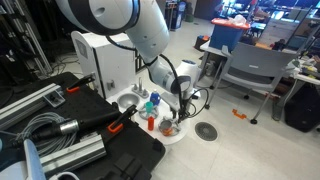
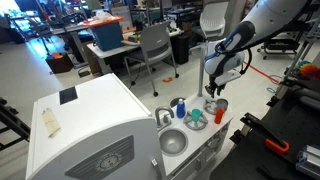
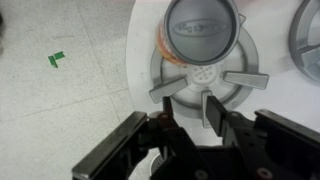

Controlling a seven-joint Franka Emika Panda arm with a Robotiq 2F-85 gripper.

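Observation:
In the wrist view, my gripper has its dark fingers spread, with nothing held between them. Its tips are over the edge of a round grey burner with flat prongs. A round grey container, with orange showing along its side, stands at the burner's far edge, ahead of the fingers. From the first exterior view, the gripper is low over the white counter's end, just right of that container. The second exterior view shows the container near a red bottle.
A teal cup and a blue bottle stand between the container and the sink. Beyond the counter is bare floor, and a grey chair stands behind.

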